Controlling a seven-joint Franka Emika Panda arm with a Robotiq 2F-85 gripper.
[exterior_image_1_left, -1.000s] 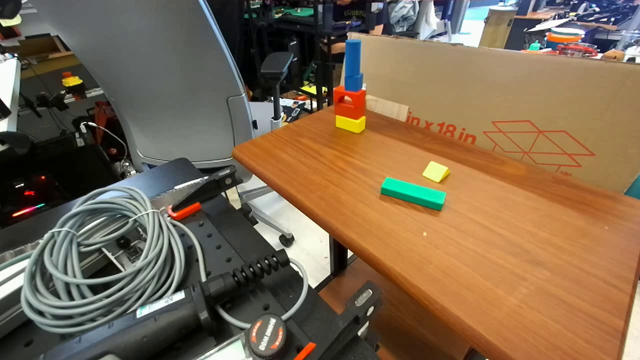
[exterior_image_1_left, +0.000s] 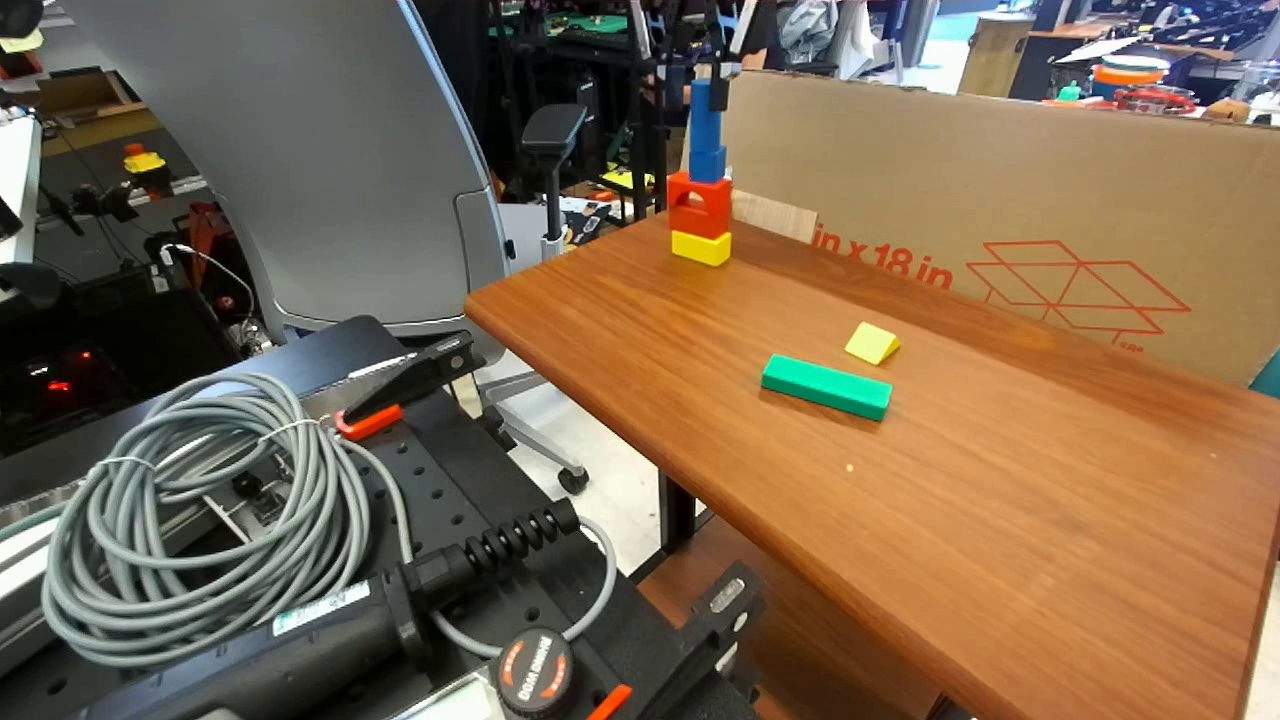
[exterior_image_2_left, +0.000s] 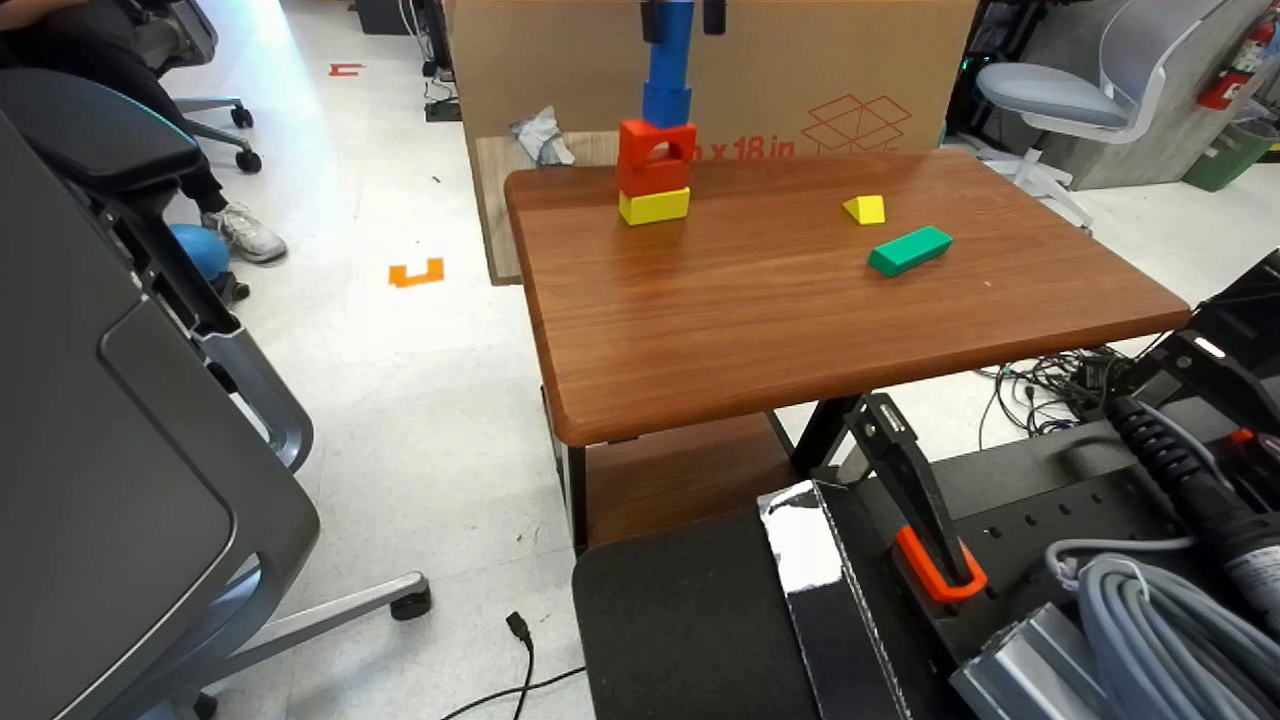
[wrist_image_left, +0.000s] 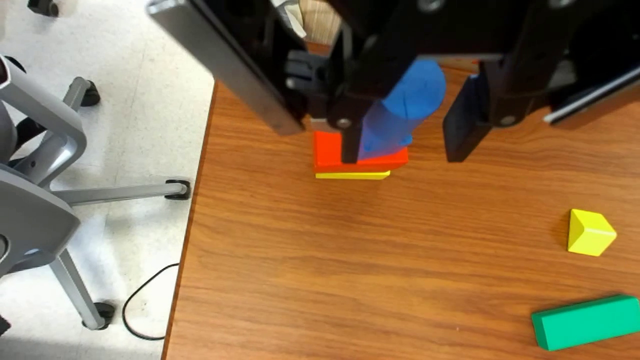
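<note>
A tower stands at the table's far left corner: a yellow block (exterior_image_2_left: 655, 208) at the bottom, a red section (exterior_image_2_left: 654, 180) with an arched opening, a blue block (exterior_image_2_left: 667, 106), and an upright blue cylinder (exterior_image_2_left: 672, 46) on top. Around the cylinder's upper part is my gripper (exterior_image_2_left: 683, 19), fingers pointing down, one on either side. In the wrist view the gripper is open; the left finger (wrist_image_left: 350, 141) is close against the cylinder (wrist_image_left: 420, 90), while a clear gap separates it from the right finger (wrist_image_left: 465, 123). Whether the left finger touches cannot be told.
A yellow triangular block (exterior_image_1_left: 872, 343) and a long green block (exterior_image_1_left: 827, 386) lie apart on the wooden table (exterior_image_1_left: 1020, 516). Behind the table stands a cardboard sheet (exterior_image_1_left: 960, 180), close to the tower. The table's near part is bare.
My gripper has entered exterior view 1 from above and now flanks the top of the blue cylinder. The tower and loose blocks look unmoved.
</note>
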